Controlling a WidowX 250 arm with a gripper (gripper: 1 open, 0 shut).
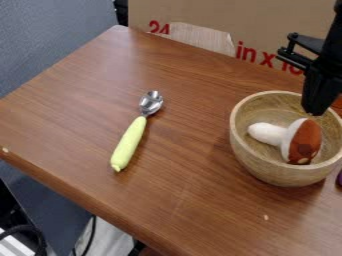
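Note:
My black gripper point(315, 95) hangs at the upper right, just above the back rim of a wooden bowl point(265, 168). Its fingers are dark and close together, and I cannot make out whether they are open or shut. Inside the bowl lies a toy mushroom with a white stem and a red-brown cap point(301, 140). A spoon with a pale yellow-green handle point(128, 142) and a metal head lies on the wooden table point(94, 90), to the left of the bowl.
A cardboard box point(227, 18) stands along the back of the table. A small purple object point(338, 178) shows at the right edge beside the bowl. The table's left and middle are mostly clear apart from the spoon. Cables hang below the table's left edge.

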